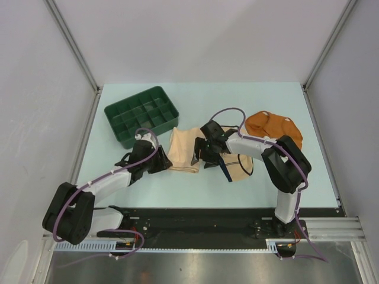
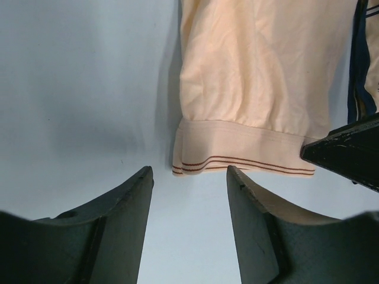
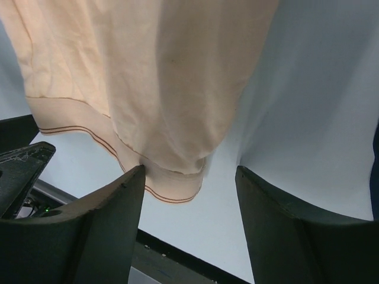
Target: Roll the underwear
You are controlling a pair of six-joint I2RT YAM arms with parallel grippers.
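The peach underwear (image 1: 183, 145) lies flattened on the pale blue-green table, its striped waistband (image 2: 249, 154) toward the front and its sides folded over. My left gripper (image 1: 164, 164) is at its lower left corner; in the left wrist view its fingers (image 2: 118, 236) are parted, the band's left end between their tips. My right gripper stands open at the lower right corner, the band's folded end at its left finger.
A green divided box (image 1: 141, 116) stands at the back left. A beige garment with dark trim (image 1: 237, 168) and a brown garment (image 1: 272, 127) lie to the right. The front-left table is clear.
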